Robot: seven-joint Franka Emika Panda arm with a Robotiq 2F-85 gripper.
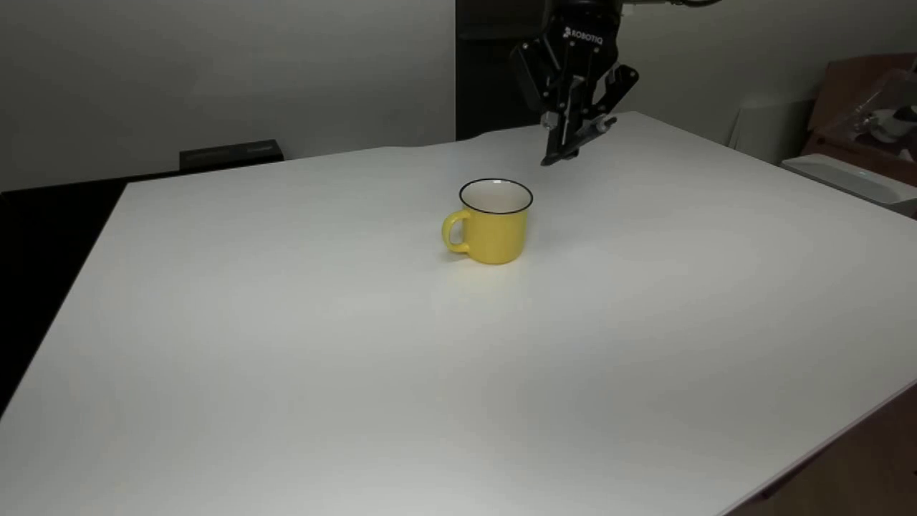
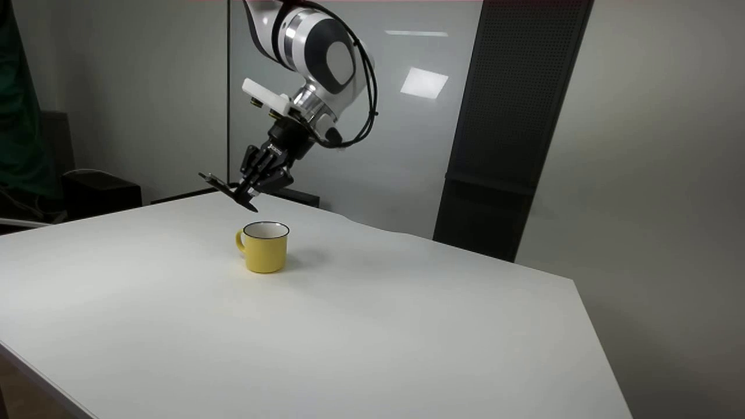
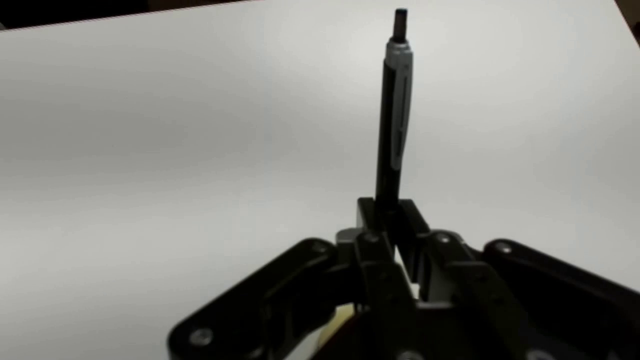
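Observation:
A yellow mug (image 1: 495, 238) with a dark rim stands upright on the white table, its handle toward the left in both exterior views. My gripper is shut on a dark pen (image 3: 390, 114) with a grey clip, which sticks out well past the fingertips in the wrist view. From outside, the pen (image 2: 217, 184) slants across the fingers, apart from the mug (image 2: 266, 254). The gripper (image 1: 563, 142) hangs above the table, behind and to the right of the mug in exterior view 1. Only a yellow patch (image 3: 340, 315) shows between the gripper's links in the wrist view.
Bare white table (image 1: 344, 361) surrounds the mug on all sides. A low black box (image 1: 230, 156) sits beyond the back edge. Past the right edge lies a white tray (image 1: 847, 178), off the table.

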